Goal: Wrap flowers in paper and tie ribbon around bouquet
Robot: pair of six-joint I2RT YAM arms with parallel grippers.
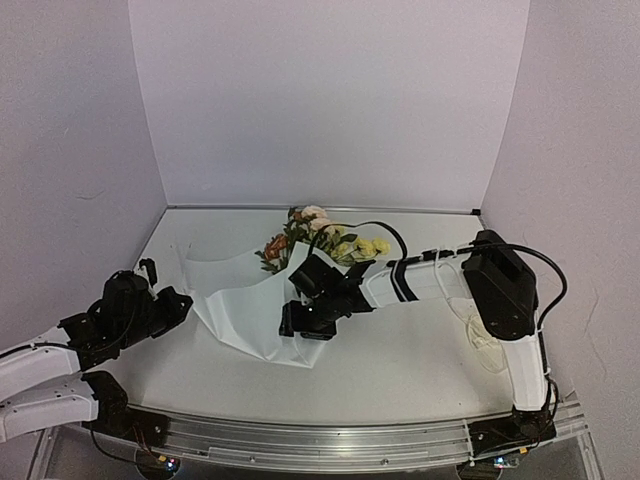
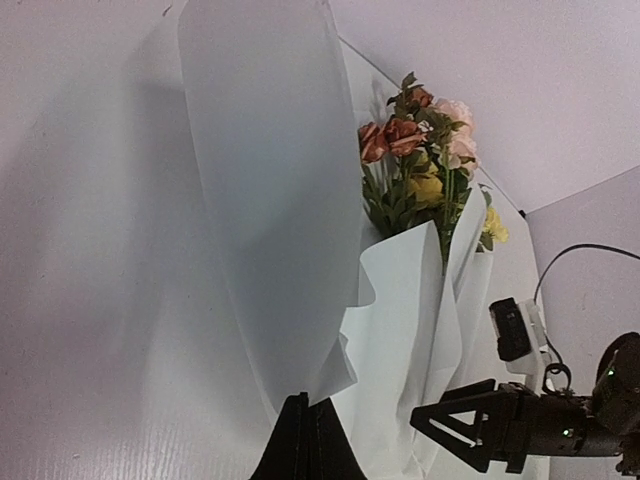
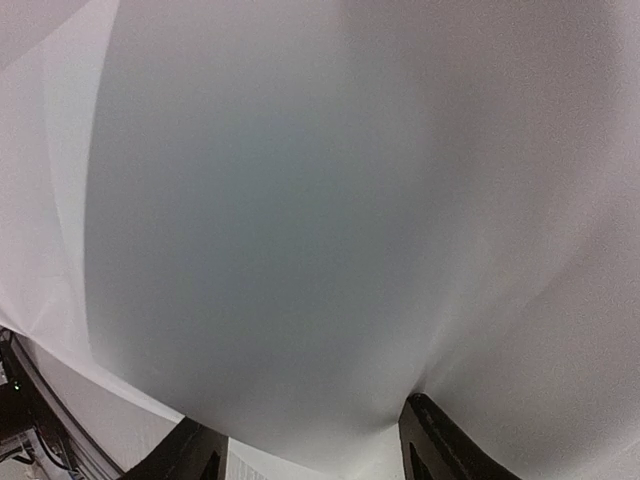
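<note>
The bouquet [image 1: 315,235] of fake flowers, with orange, pink and yellow blooms, lies at the back middle of the table. Its lower part is hidden by white wrapping paper [image 1: 245,310], whose left side is lifted off the table. In the left wrist view the fingers of my left gripper are together on the edge of that paper, which rises in front of them. My right gripper [image 1: 290,322] is low over the folded paper, below the flowers. Its fingertips stand well apart in the right wrist view, with paper filling the view ahead of them.
A coil of pale string [image 1: 485,340] lies at the right of the table, partly behind the right arm. The right arm reaches across the table's right half. Bare table shows at the front right, and walls enclose the sides and back.
</note>
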